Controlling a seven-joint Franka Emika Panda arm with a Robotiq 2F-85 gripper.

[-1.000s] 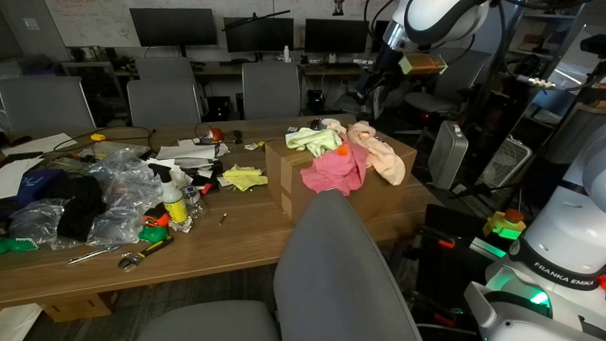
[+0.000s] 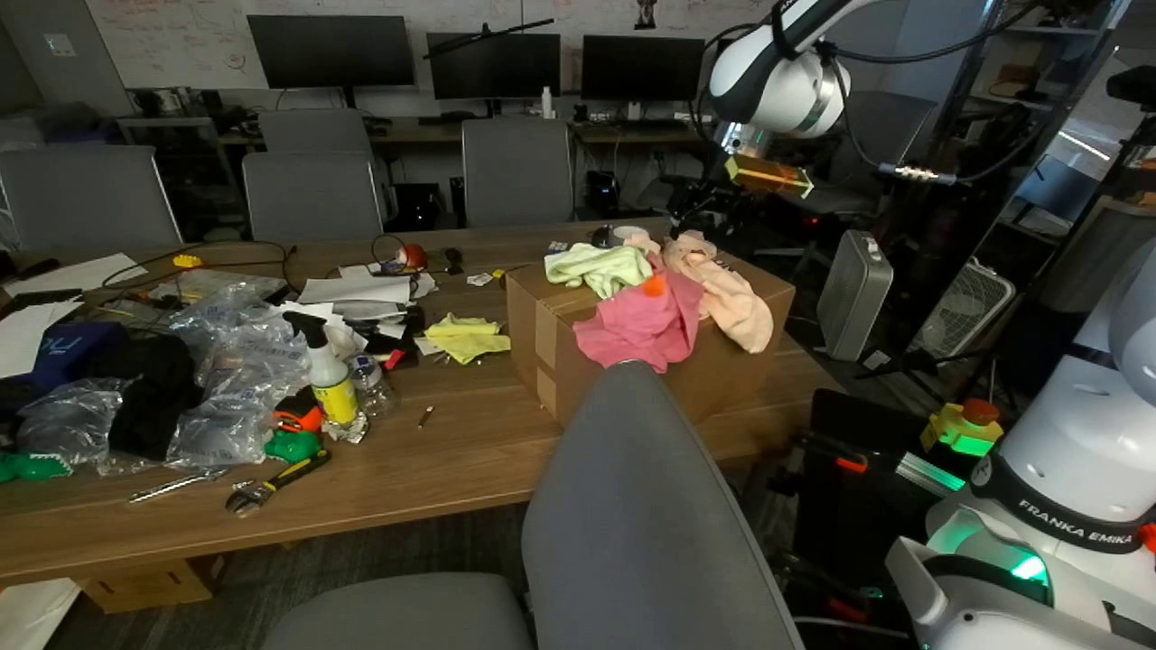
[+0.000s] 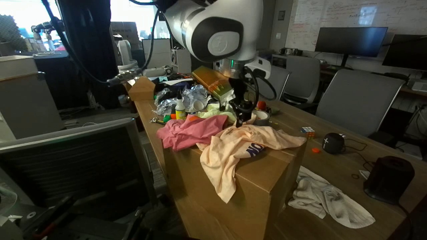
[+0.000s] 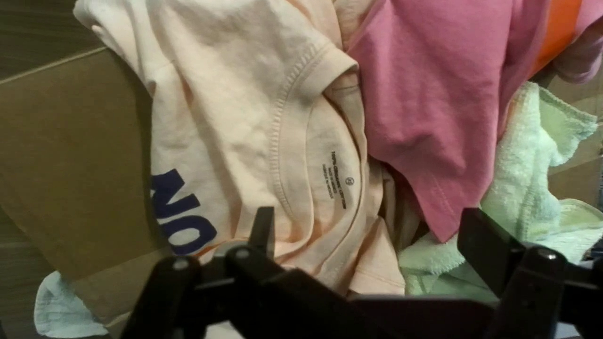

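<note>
In the wrist view my gripper is open, its two fingers wide apart and empty. Below it lies a peach shirt (image 4: 237,107) with dark blue lettering, its collar between and ahead of the fingertips. A pink cloth (image 4: 432,107) is bunched beside the shirt, and a pale green towel (image 4: 523,169) shows at the right. All three rest on top of a cardboard box (image 3: 256,172); one end of the shirt hangs down its side. In exterior view 2 the gripper (image 3: 241,118) points downward close over the shirt; whether it touches cannot be told.
A whitish towel (image 3: 324,198) lies on the table beside the box, near a black speaker (image 3: 333,143) and a puzzle cube (image 3: 308,132). Plastic bags, a spray bottle (image 2: 332,379) and a wrench (image 2: 276,484) clutter the other end. A chair (image 2: 639,509) stands against the table's front.
The arm has come down and turned, bringing the gripper from above and behind the box to low over its far part. The cloths look unmoved.
</note>
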